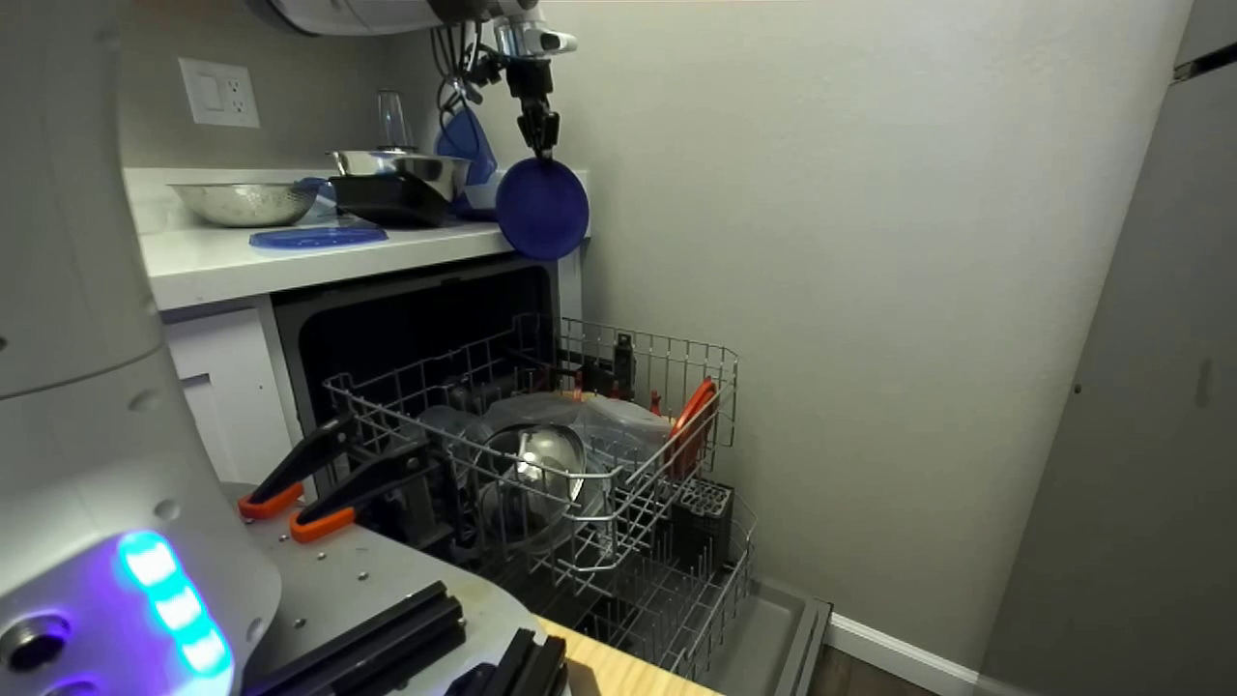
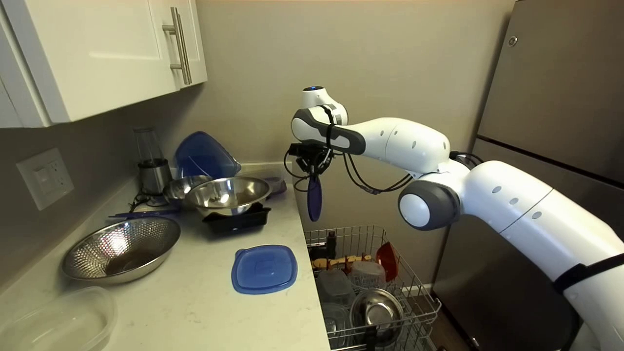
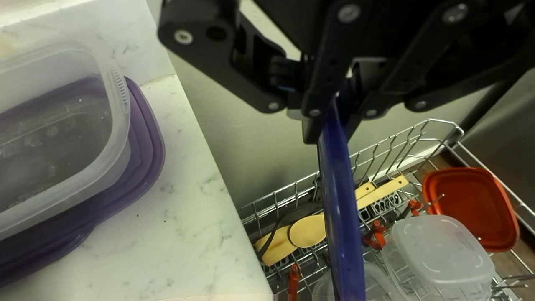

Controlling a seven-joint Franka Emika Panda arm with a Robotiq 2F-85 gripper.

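My gripper (image 1: 542,149) is shut on the edge of a round dark-blue lid (image 1: 542,210), which hangs upright below the fingers. Edge-on in the wrist view, the lid (image 3: 341,210) runs down from the fingertips. It is in the air by the counter's end, above the dishwasher's pulled-out upper rack (image 2: 409,275) and apart from it. That rack holds clear containers (image 3: 441,248), a metal bowl (image 2: 377,313), a red lid (image 3: 471,205) and wooden utensils (image 3: 308,230).
On the counter (image 2: 193,304) are a colander (image 2: 123,248), a steel bowl (image 2: 228,196) over a black tray (image 2: 238,219), and a flat blue lid (image 2: 264,269). A clear container (image 3: 60,130) rests on a purple lid (image 3: 145,145) at the counter's far end.
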